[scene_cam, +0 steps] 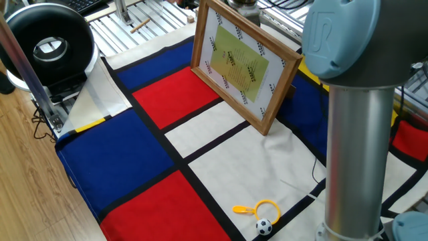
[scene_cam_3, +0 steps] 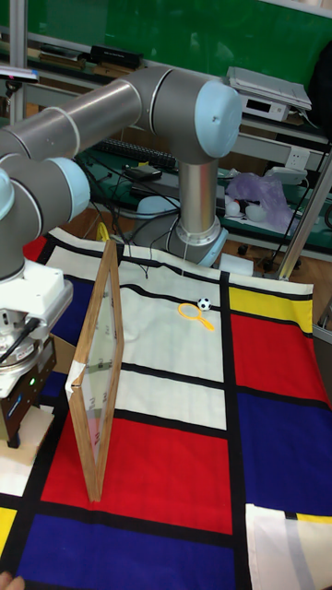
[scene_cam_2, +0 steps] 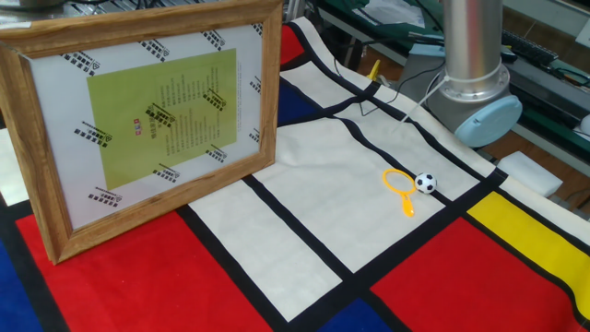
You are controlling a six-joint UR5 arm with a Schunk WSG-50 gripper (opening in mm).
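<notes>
A wooden picture frame (scene_cam: 266, 126) with a green-yellow printed sheet stands upright on the patterned cloth; in exterior view 3 it shows nearly edge-on. On a white panel lies a yellow ring with a handle (scene_cam_2: 409, 207), and a small black-and-white soccer ball (scene_cam_2: 426, 182) sits right beside it. My arm's white wrist section (scene_cam_3: 37, 300) is at the left edge of exterior view 3, on the frame's opposite side from the ring and ball. A dark housing (scene_cam_3: 31, 397) with green lights hangs below it. My fingertips cannot be made out, so whether my gripper is open or shut does not show.
The cloth (scene_cam: 120, 150) has red, blue, white and yellow panels, largely bare in front of the frame. My arm's column (scene_cam_3: 197, 196) rises behind the ring and ball, with loose cables near it. A black round device (scene_cam: 50, 47) stands beyond the cloth's corner.
</notes>
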